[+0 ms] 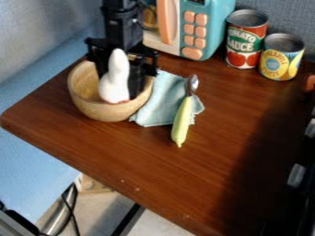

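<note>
The black gripper [123, 57] is over a wooden bowl [96, 106], with a white, upright object [114, 78] at its fingers, standing in or just above the bowl. Whether the fingers are closed on it is hard to tell, as the object and the dark gripper overlap. A light blue cloth [155, 110] lies right of the bowl, and a spoon with a pale yellow-green handle [182, 120] lies on it and the wooden table [160, 180].
A teal toy microwave [204, 28] stands at the back. A tomato sauce can [245, 41] and a yellow can [281, 60] stand at back right. The front and right of the table are otherwise clear.
</note>
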